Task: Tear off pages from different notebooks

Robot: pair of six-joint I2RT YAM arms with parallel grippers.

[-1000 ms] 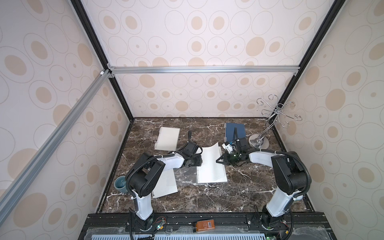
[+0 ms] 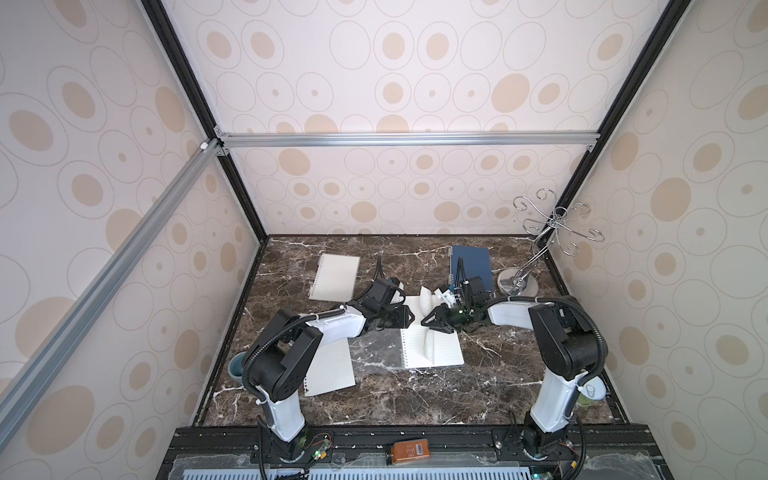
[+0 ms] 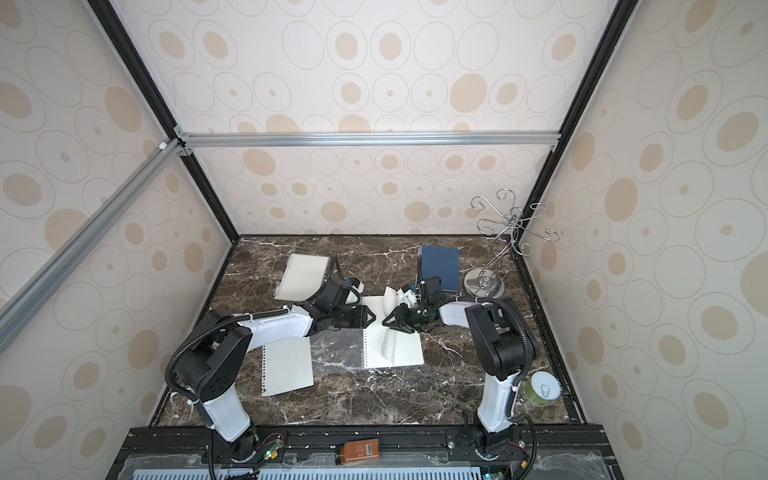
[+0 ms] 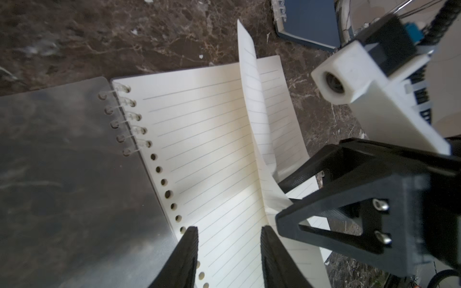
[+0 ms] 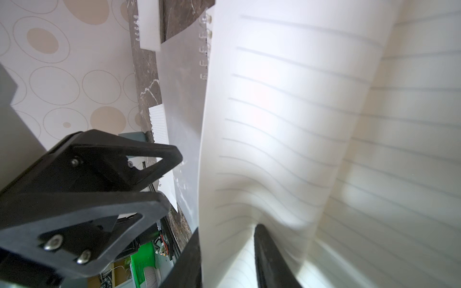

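Note:
A lined spiral notebook [image 4: 206, 115] lies open at the middle of the table, its clear cover [image 4: 72, 172] to the left. One page [image 4: 254, 96] is lifted and curled lengthwise. My left gripper hangs over the lower part of this notebook, fingers apart, nothing seen held. My right gripper is at the curled page from the right, part open, its fingertips beside or around the page's edge; whether it pinches the paper is unclear.
A cream notebook [image 2: 334, 277] and a blue notebook [image 2: 470, 264] lie at the back. A loose sheet [image 2: 328, 372] lies front left. A metal stand [image 2: 518, 281] is back right, a mug [image 2: 236, 366] far left, a green tin [image 3: 542, 388] front right.
My right gripper has moved left over the notebook, and the page has folded up into a curl. My left gripper has moved slightly right and up.

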